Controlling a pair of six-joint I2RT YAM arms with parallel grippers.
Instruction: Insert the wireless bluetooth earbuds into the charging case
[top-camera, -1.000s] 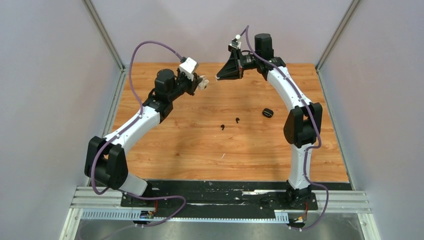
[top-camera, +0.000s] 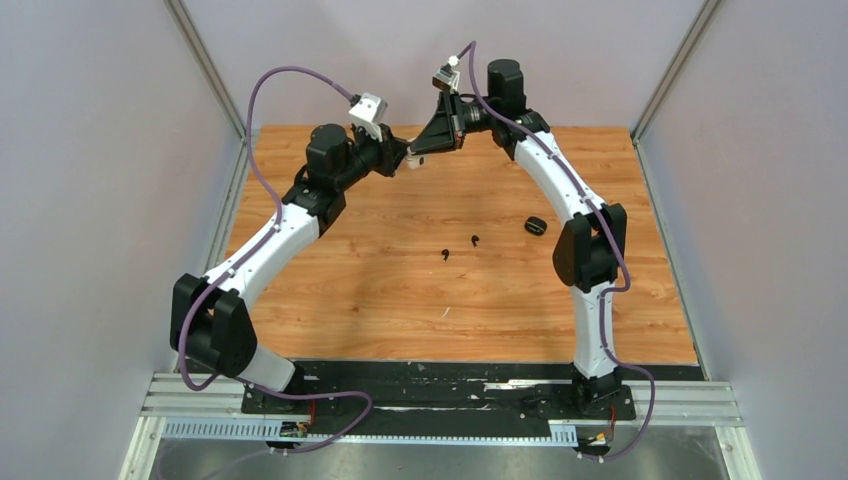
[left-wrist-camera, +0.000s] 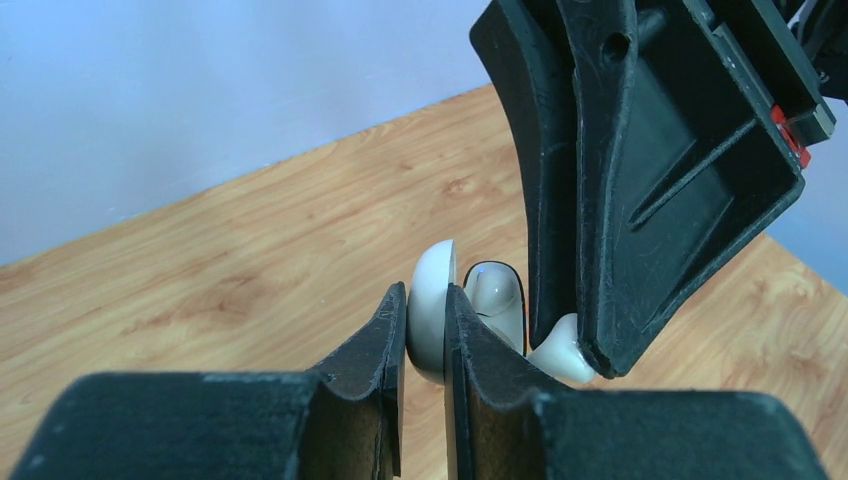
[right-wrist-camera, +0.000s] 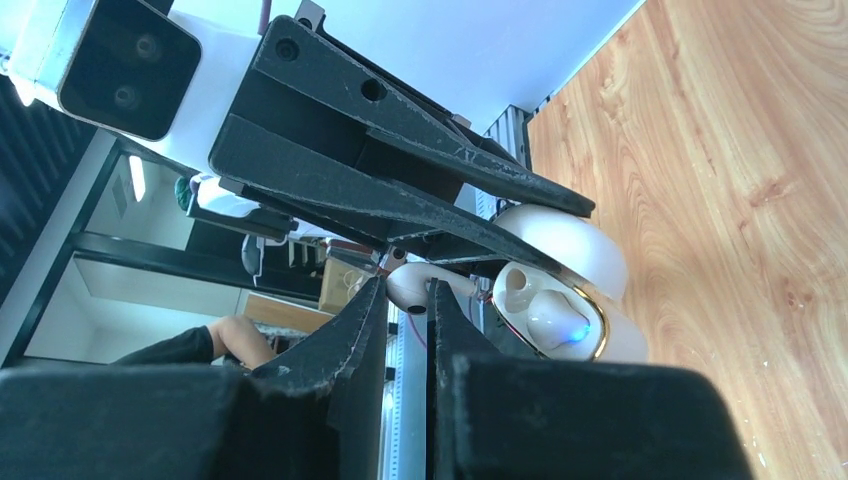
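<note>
My left gripper is shut on the white charging case (right-wrist-camera: 622, 335), whose lid stands open. One white earbud (right-wrist-camera: 556, 322) sits in the case, with a small blue light glowing beside it. My right gripper is shut on another white earbud (right-wrist-camera: 408, 283). Its stem points at the case's empty slot (right-wrist-camera: 517, 290), with the tip close to the case edge; whether it touches cannot be told. In the left wrist view the held earbud (left-wrist-camera: 562, 350) shows under the right fingers (left-wrist-camera: 600, 200), just right of the case.
Two small black earbuds, one left (top-camera: 445, 255) and one right (top-camera: 475, 240), lie mid-table. A black case (top-camera: 535, 226) is to their right. The front half of the wooden table (top-camera: 400, 310) is mostly clear.
The right gripper has come left with its earbud, closing the gap to the case. The left gripper has shifted slightly, and the case has turned a little.
</note>
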